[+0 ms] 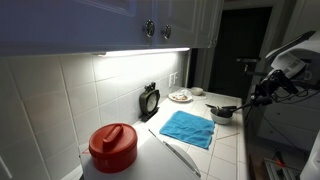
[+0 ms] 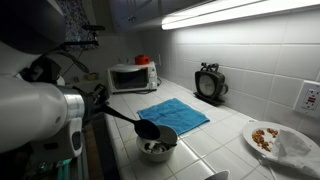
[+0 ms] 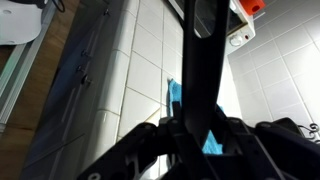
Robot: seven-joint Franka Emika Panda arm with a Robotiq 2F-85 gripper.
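Observation:
A black long-handled spoon or ladle (image 2: 147, 129) is held by my gripper, which is shut on its handle. In the wrist view the dark handle (image 3: 205, 55) runs up from between the fingers. Exterior view 2 shows the spoon's head at the near rim of a white bowl (image 2: 158, 152) with small pieces inside; whether they touch I cannot tell. From exterior view 1, the gripper (image 1: 262, 95) is off the counter's right side, with the handle reaching toward the bowl (image 1: 222, 116).
A blue towel (image 2: 172, 115) lies flat behind the bowl. A plate of food (image 2: 263, 137) stands toward the wall, near a black clock-like object (image 2: 209, 84). A red pot (image 1: 113, 147) sits at the near end in exterior view 1. Bare white tiles surround the towel.

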